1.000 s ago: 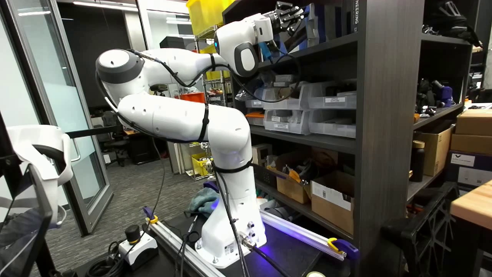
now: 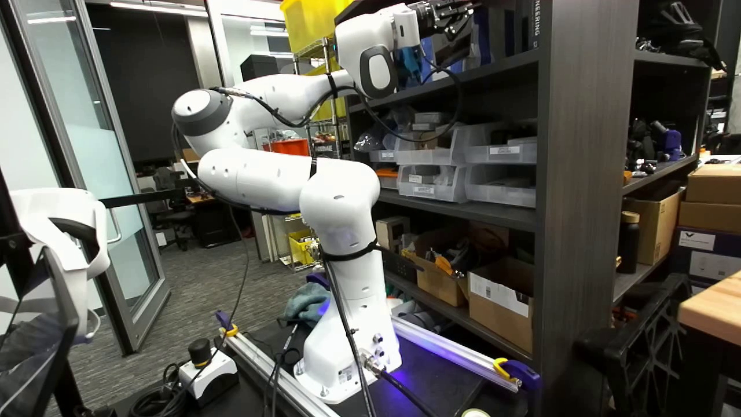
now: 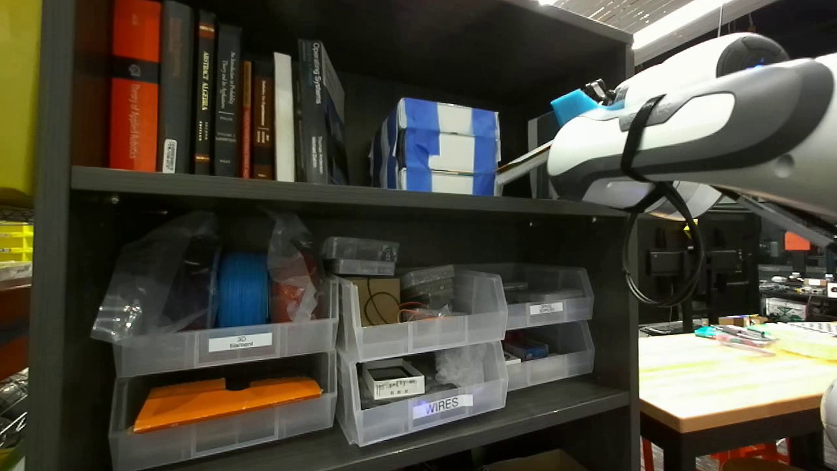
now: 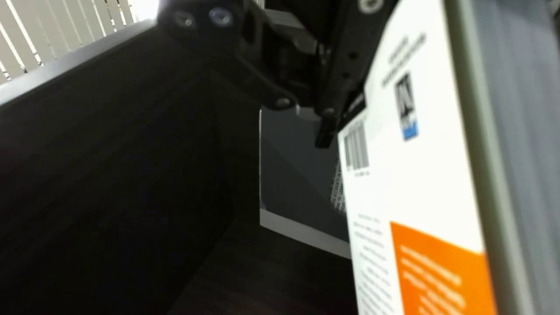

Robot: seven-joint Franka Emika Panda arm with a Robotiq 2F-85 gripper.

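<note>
My gripper reaches into the upper shelf compartment. In the wrist view its fingers are drawn together at the top edge of a dark grey book (image 4: 299, 173) with a pale lower strip. The fingers look shut on the white book beside it; one fingertip is in front of the grey book's cover, and the other is hard to make out. Between the fingers, very close to the camera, is the white book, with a barcode and an orange panel. From outside, the gripper (image 2: 455, 19) is at top-shelf height, and the arm hides it in the second exterior view.
Blue-and-white boxes (image 3: 448, 149) sit on the top shelf (image 3: 353, 193), left of the arm. A row of upright books (image 3: 227, 102) fills its left end. Clear plastic bins (image 3: 424, 326) stand below. A dark side panel (image 4: 115, 157) bounds the compartment.
The gripper has moved right, deeper into the shelf, and tipped slightly. The wrist housing has risen and shifted right, and the elbow has moved right and down.
</note>
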